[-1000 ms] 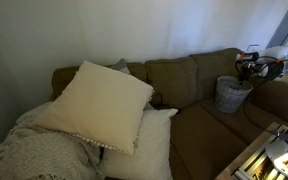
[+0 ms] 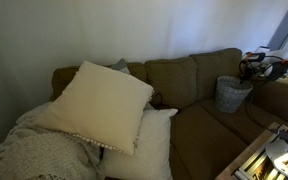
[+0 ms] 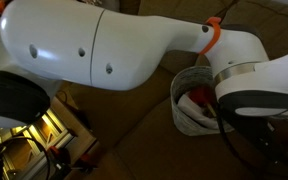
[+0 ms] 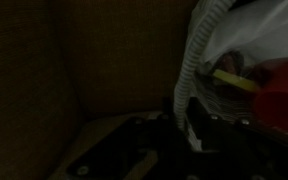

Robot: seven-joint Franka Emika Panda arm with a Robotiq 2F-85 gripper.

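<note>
A grey woven basket stands on the brown couch, towards its right end. In the wrist view, its pale rim runs down to my gripper. The dark fingertips lie close to that rim; the dim light hides how far apart they are and whether they touch it. Inside the basket are a red object and a small yellow piece beside pale material. From the first exterior view, the gripper appears at the basket's top right edge, small and dark.
Large cream pillows and a grey knitted blanket cover the couch's left side. Bare seat cushion lies in front of the basket. A table edges into the lower right corner. The white arm spans the second exterior view.
The arm and gripper have shifted slightly to the right at the basket's top. The basket, pillows and blanket look unmoved.
</note>
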